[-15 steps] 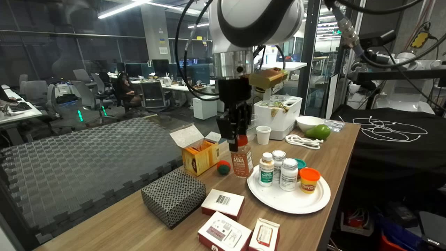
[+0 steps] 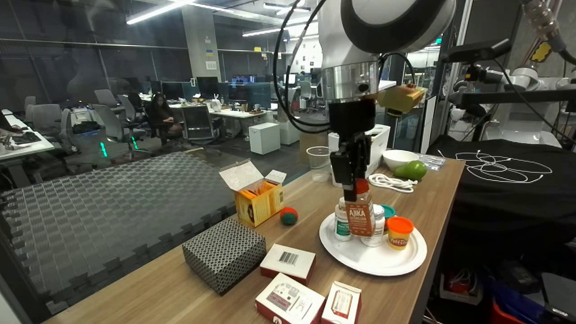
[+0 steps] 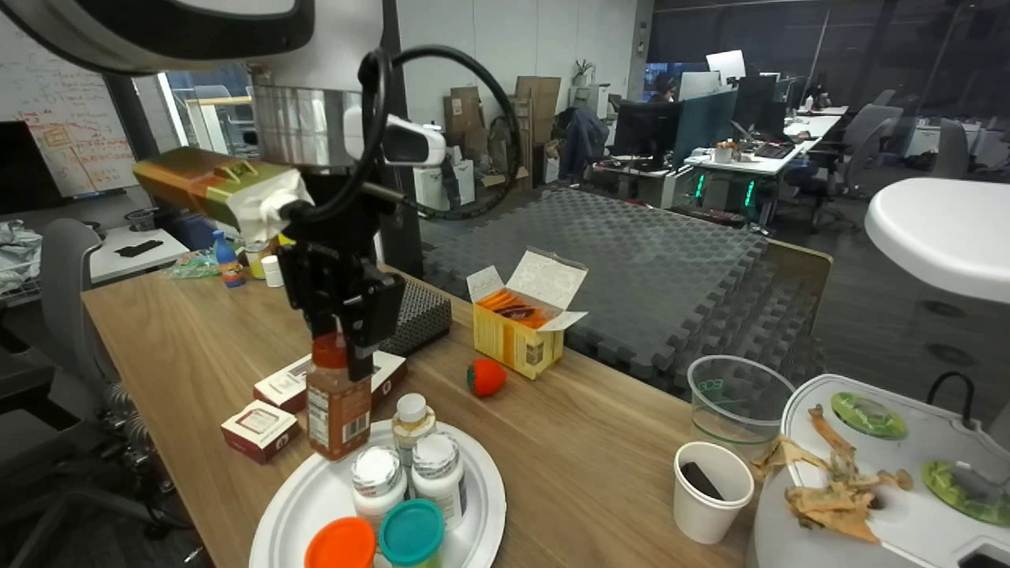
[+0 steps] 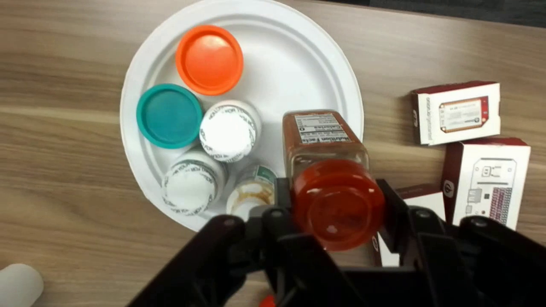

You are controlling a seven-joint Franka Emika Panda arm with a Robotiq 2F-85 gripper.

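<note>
An orange-brown Ajika bottle (image 2: pixel 360 217) with a red cap is clasped near its top by my gripper, which is shut on it. Upright and seemingly raised, the bottle (image 3: pixel 338 412) overlaps the edge of the white plate (image 2: pixel 356 263) nearest the small boxes in exterior view 2. Crowded on one side of that plate are white-capped bottles, among them one with a green label (image 2: pixel 341 224), plus an orange-lidded tub (image 4: pixel 210 59) and a teal-lidded tub (image 4: pixel 169 116). Whether the held bottle's base touches the plate, I cannot tell.
Small red-and-white boxes (image 2: pixel 290 299) lie beside the plate, near a dark patterned box (image 2: pixel 225 254). A yellow open carton (image 3: pixel 516 341) and a red ball (image 3: pixel 487 377) stand farther off. The plate has bare room (image 4: pixel 286 56) beyond the orange lid.
My gripper has carried the Ajika bottle rightward in exterior view 1, from beside the red-green ball to over the plate, where it now hides part of the white bottles. The other objects stay put.
</note>
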